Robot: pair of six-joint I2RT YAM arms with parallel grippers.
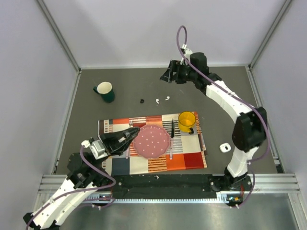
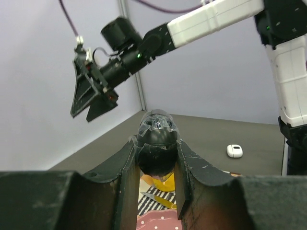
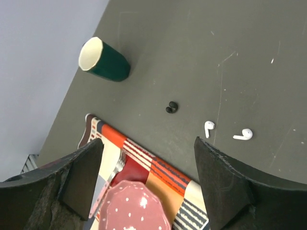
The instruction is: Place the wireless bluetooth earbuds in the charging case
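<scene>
Two white earbuds [image 1: 167, 98] lie loose on the dark table, seen clearly in the right wrist view as a left bud [image 3: 209, 126] and a right bud [image 3: 246, 134]. The small white case [image 1: 225, 147] rests at the right of the table, also in the left wrist view [image 2: 234, 151]. My right gripper [image 1: 170, 76] hangs above and behind the earbuds, its fingers apart with nothing seen between them. My left gripper [image 1: 132, 133] is low over the placemat's left part; in its wrist view the fingertips meet at a dark glossy lump, and whether they hold something is unclear.
A green mug [image 1: 106, 95] stands back left; two small black pieces [image 3: 171, 107] lie near the earbuds. The striped placemat [image 1: 136, 165] carries a pink plate [image 1: 151, 141], fork, knife and yellow mug [image 1: 187, 122]. The table right of the placemat is mostly clear.
</scene>
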